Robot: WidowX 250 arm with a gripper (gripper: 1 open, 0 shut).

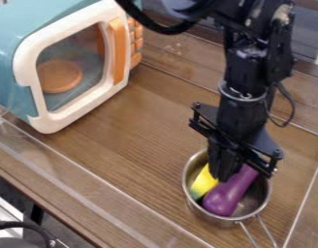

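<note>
A steel pot [196,208] with a wire handle stands on the wooden counter at the lower right, holding a purple eggplant [227,198] and a yellow object [204,182]. My black gripper [233,150] is just above the pot, over the eggplant and the yellow object. Its fingertips are dark and overlap, so I cannot tell how far apart they are or whether anything is between them.
A toy microwave [46,39] in light blue and white stands at the upper left, its window showing an orange disc. The middle of the wooden counter [116,155] is clear. A black cable lies at the lower left corner.
</note>
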